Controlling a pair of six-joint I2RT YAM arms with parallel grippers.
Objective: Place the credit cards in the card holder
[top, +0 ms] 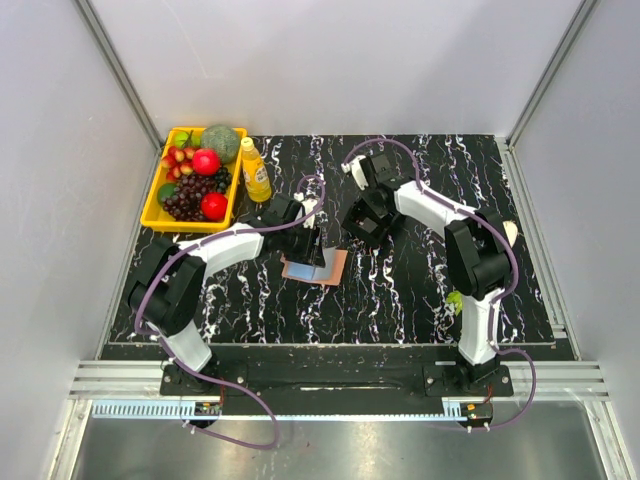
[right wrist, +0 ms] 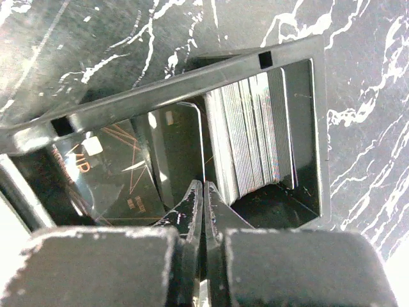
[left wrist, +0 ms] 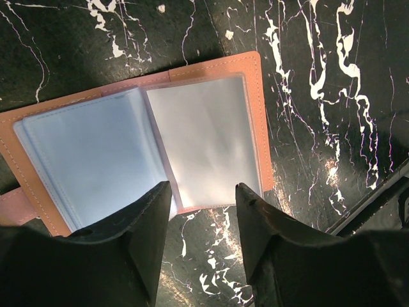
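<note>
The card holder [left wrist: 204, 141] lies open on the marble table, pink-edged with light blue and clear sleeves. My left gripper hangs over its lower edge, fingers apart with nothing visible between them. A black box [right wrist: 319, 134] holds a stack of thin cards [right wrist: 246, 134] and a dark printed card [right wrist: 112, 179]. My right gripper is shut at the box, its tips by a dark card edge; nothing clearly shows between them.
A yellow fruit basket [top: 155, 212] and a yellow bottle [top: 256, 172] stand at back left. A pale object [top: 510, 232] and a green one [top: 454, 298] lie at right. The front centre is clear.
</note>
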